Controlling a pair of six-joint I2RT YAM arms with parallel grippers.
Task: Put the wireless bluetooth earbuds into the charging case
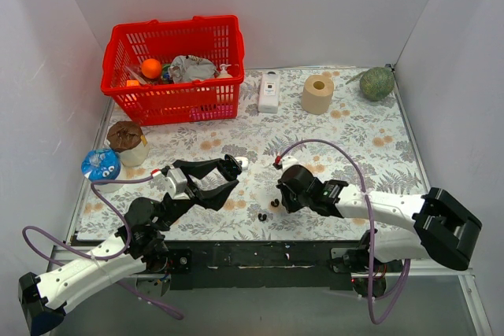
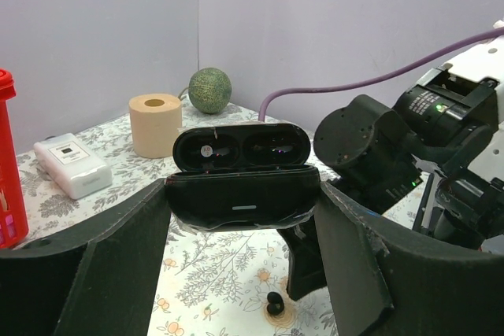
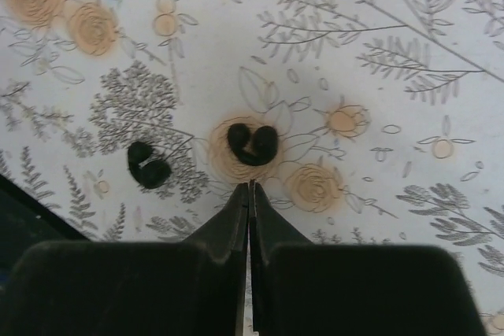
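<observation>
My left gripper is shut on the black charging case, holding it up above the table with its lid raised. Two hollows show inside the open lid; the slots in the base are hidden from this angle. Both black earbuds lie on the table: one earbud just beyond my right gripper's tips, the other earbud to its left. In the top view they appear as small dark earbuds near the front edge. My right gripper is shut with nothing between its fingers.
A red basket of mixed items stands at the back left. Behind are a white box, a paper roll and a green melon. Two items, one with a blue top and one with a brown top, sit at the left edge. The table's middle is clear.
</observation>
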